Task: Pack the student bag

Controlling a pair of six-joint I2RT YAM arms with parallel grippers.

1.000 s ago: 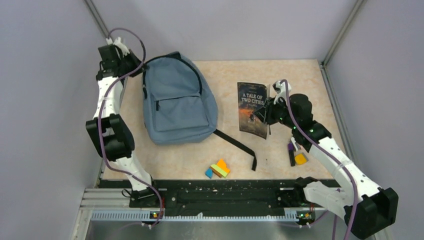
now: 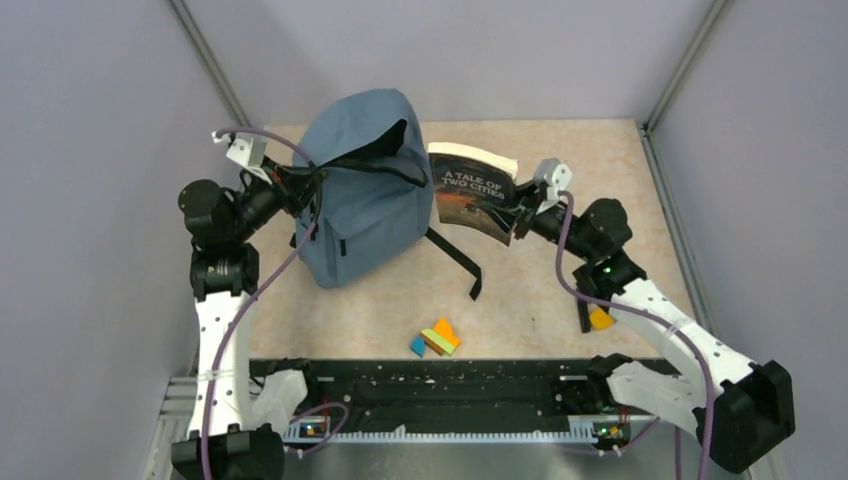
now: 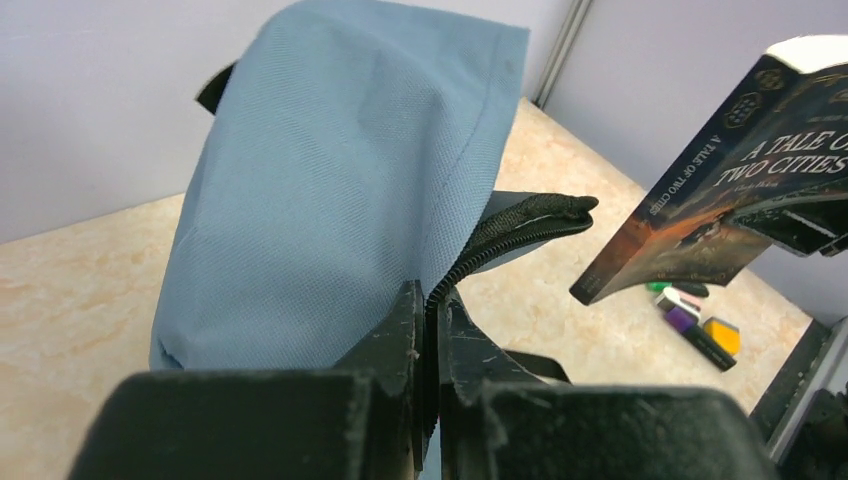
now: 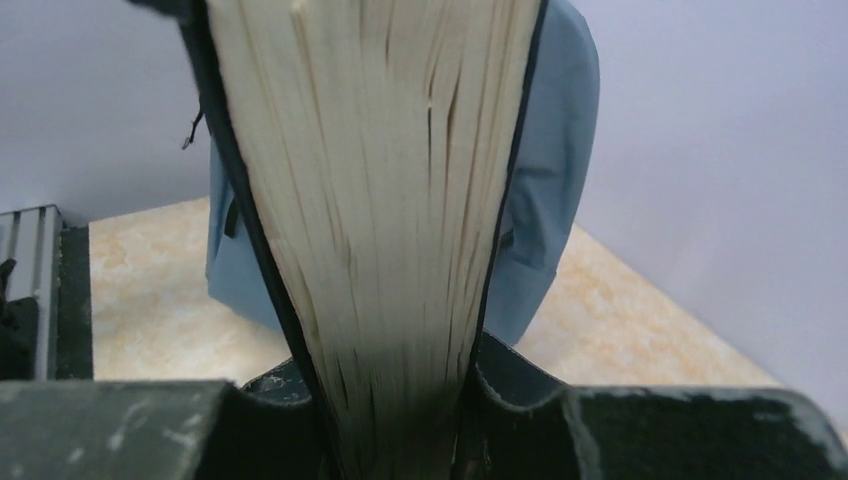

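The blue backpack (image 2: 365,215) stands at the left of the table, its top opening gaping a little. My left gripper (image 2: 312,182) is shut on the zipper edge of that opening; in the left wrist view the black zipper edge (image 3: 485,245) runs down between the fingers. To the right of the bag hangs a thick paperback book (image 2: 470,185), "A Tale of Two Cities", raised and tilted. My right gripper (image 2: 515,212) is shut on the book, whose page block (image 4: 380,200) fills the right wrist view and hides part of the bag. The bag's inside is not visible.
Colored blocks (image 2: 437,338) lie at the table's front edge. Markers (image 3: 698,335) and a yellow block (image 3: 722,335) rest at the right, partly under the right arm. A black strap (image 2: 460,262) trails from the bag. Between strap and right arm the table is clear.
My left gripper has moved down and right, drawing the bag's opening edge along and folding its top forward. The right gripper has carried the book left toward the bag and tilted it.
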